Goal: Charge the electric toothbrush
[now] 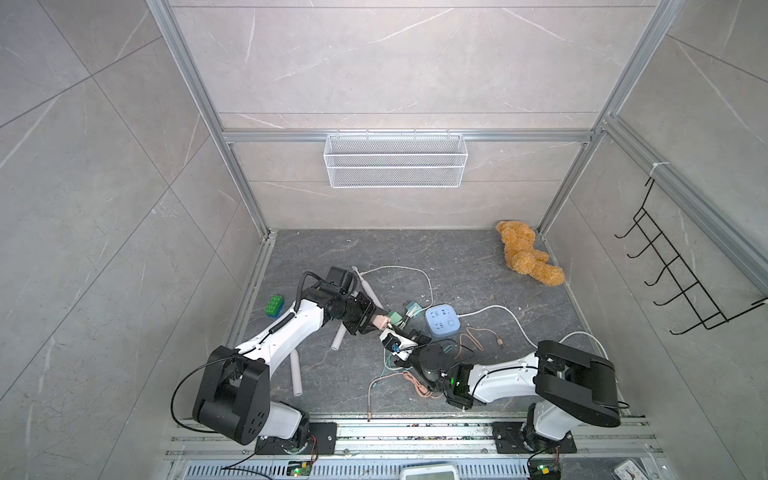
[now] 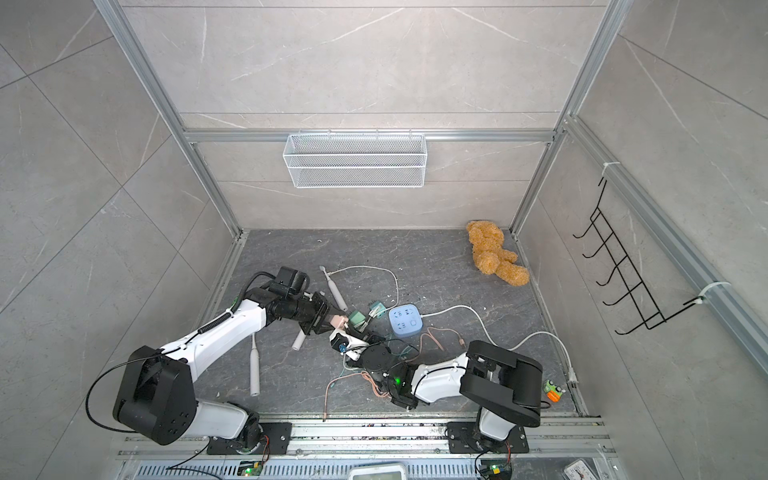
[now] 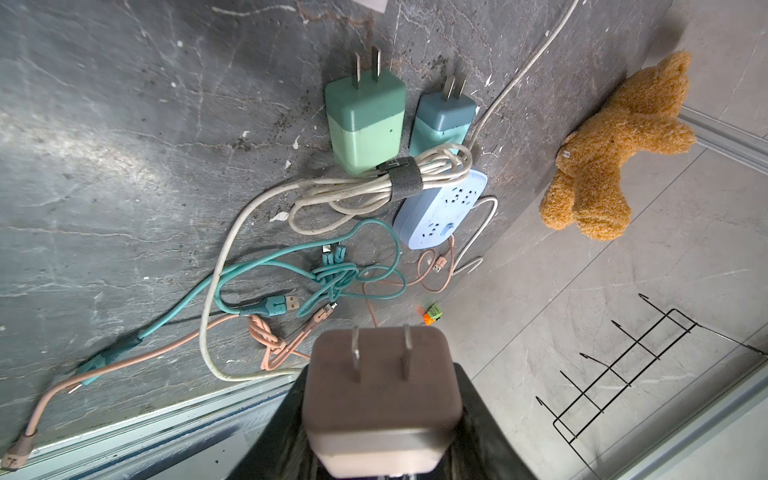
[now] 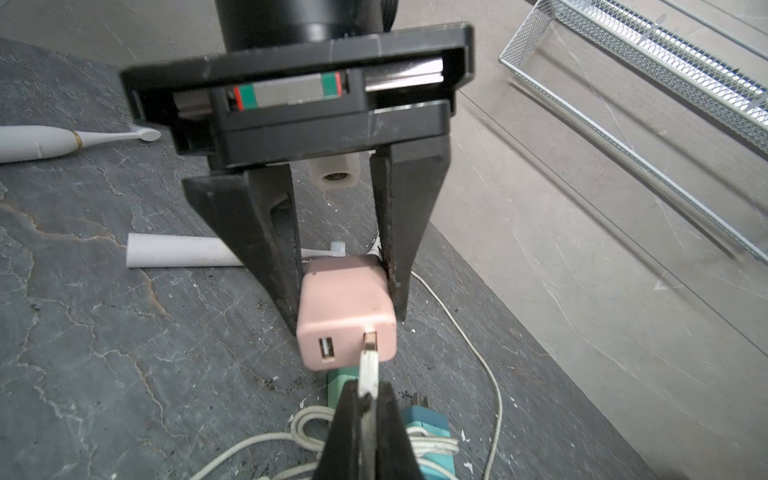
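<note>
My left gripper is shut on a pink charger adapter, its two prongs facing forward in the left wrist view. Opposite its port side, my right gripper is shut on a thin pale plug [image 4: 369, 368]. The plug's metal tip lines up with the right-hand port; whether it sits inside cannot be told. A white cable [image 3: 228, 240] loops from a strapped bundle towards the adapter. White toothbrushes [image 4: 184, 251] lie on the floor, one with a slim head [image 4: 148, 134]. Beyond the cables is a blue power strip [image 1: 442, 320].
Green [image 3: 365, 120] and teal [image 3: 441, 121] adapters stand near the power strip. Tangled teal [image 3: 336, 276] and pink [image 3: 276, 340] cables lie close to the arms. A teddy bear [image 1: 528, 254] sits at the far right; the back middle floor is clear.
</note>
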